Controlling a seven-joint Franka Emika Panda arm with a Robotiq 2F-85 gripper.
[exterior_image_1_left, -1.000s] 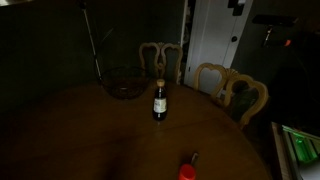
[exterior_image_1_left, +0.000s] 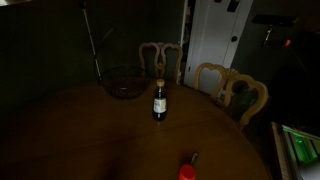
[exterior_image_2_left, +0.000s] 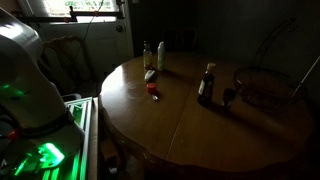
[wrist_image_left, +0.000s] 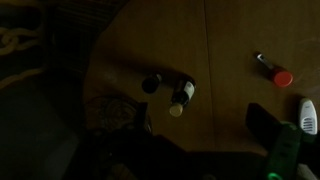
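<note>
A dark bottle with a pale label (exterior_image_1_left: 160, 104) stands upright on the wooden table; the wrist view looks down on the same bottle (wrist_image_left: 184, 92). Beside it is a small dark object, perhaps a glass (exterior_image_2_left: 228, 96). Nearer the table's edge lies a red item (exterior_image_2_left: 152, 87) with a short thin piece pointing from it. My gripper is open high above the table. Its dark fingers show at either side, apart from the bottle, and nothing is visible between them.
A dark wire basket (exterior_image_1_left: 123, 83) sits beyond the bottle. In exterior view 2 a white bottle (exterior_image_2_left: 167, 55) and a yellowish bottle (exterior_image_2_left: 147, 54) stand on the far side. Wooden chairs (exterior_image_1_left: 209, 77) border the table.
The dark arm part at the top of exterior view 1 has shifted slightly up and left. On the table, everything appears unmoved.
</note>
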